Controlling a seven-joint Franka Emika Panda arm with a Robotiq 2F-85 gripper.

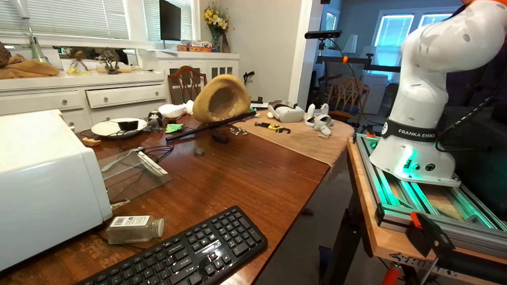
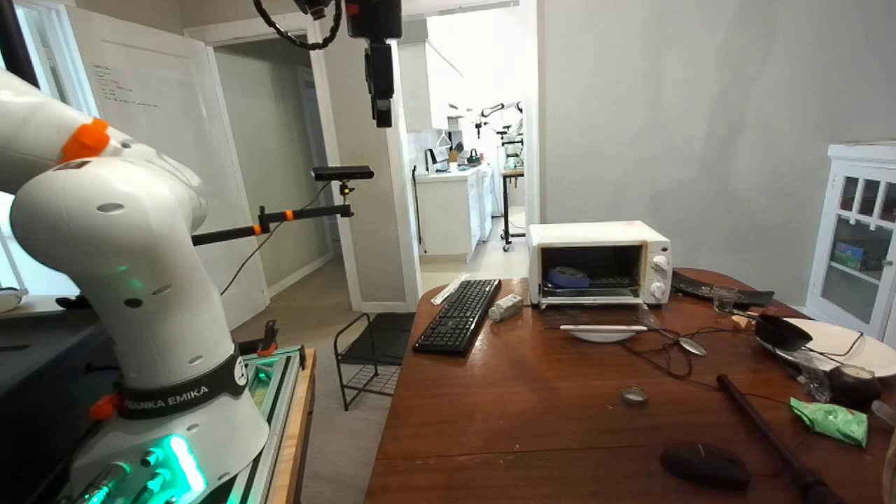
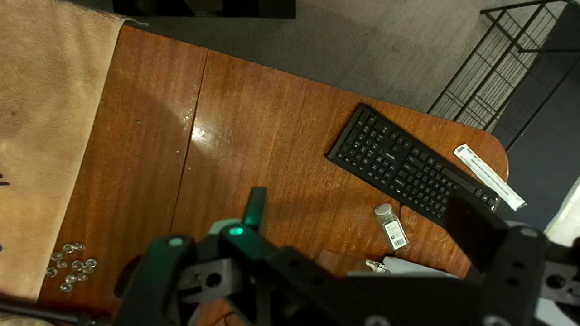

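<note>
My gripper stands open high above the table, its two fingers wide apart in the wrist view and nothing between them. Exterior view 2 shows the gripper [image 2: 383,124] side-on, hanging in the air at the top. Below it in the wrist view lie a black keyboard [image 3: 410,163] and a clear bottle [image 3: 392,228] on its side, with a white label. The same keyboard [image 1: 190,254] and bottle [image 1: 135,229] are in the foreground of exterior view 1. Only a fingertip shows in exterior view 1, at the top edge.
A white toaster oven [image 2: 600,231] stands open-fronted behind a lowered glass door. Plate [image 2: 827,340], black rod [image 2: 768,432], mouse [image 2: 703,465] and green packet [image 2: 831,421] crowd one side. A hat [image 1: 202,102] and headset [image 1: 287,113] sit farther off. The table's middle [image 1: 237,171] is mostly clear.
</note>
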